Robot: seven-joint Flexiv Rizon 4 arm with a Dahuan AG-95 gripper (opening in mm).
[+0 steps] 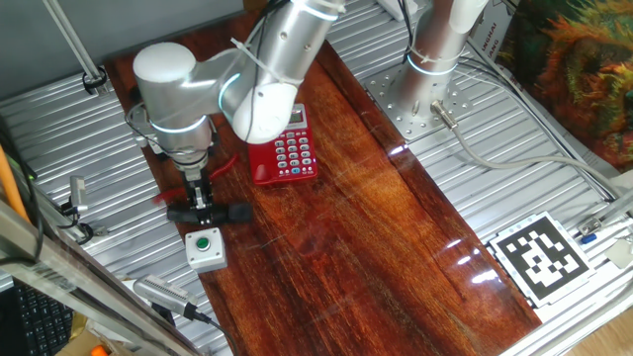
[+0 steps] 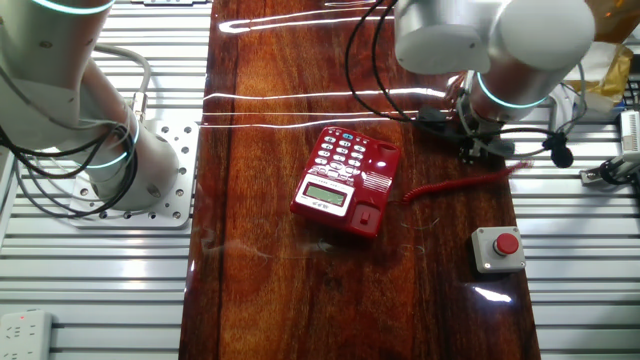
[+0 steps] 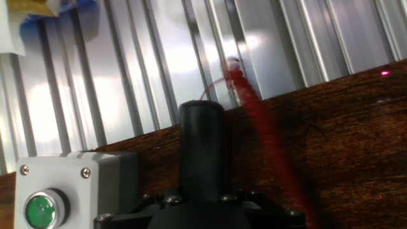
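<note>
A black bar-shaped handset (image 1: 238,212) lies across the end of my gripper (image 1: 204,216), sticking out on both sides near the table's left edge in exterior view 1. From the wrist view the handset (image 3: 202,149) points away from my gripper, toward the metal slats; its other half is hidden, as are the pads. Thin red wire runs from its far tip to a coiled red cord (image 3: 264,130). The red telephone (image 2: 335,195) rests on the wooden table with no handset on it. Its keypad and small screen show.
A grey box with a green button (image 1: 206,248) stands close beside the handset. Another box has a red button (image 2: 505,244), on the gripper's other side. Arm parts block some of exterior view 2. Most of the wooden table (image 1: 366,257) is bare.
</note>
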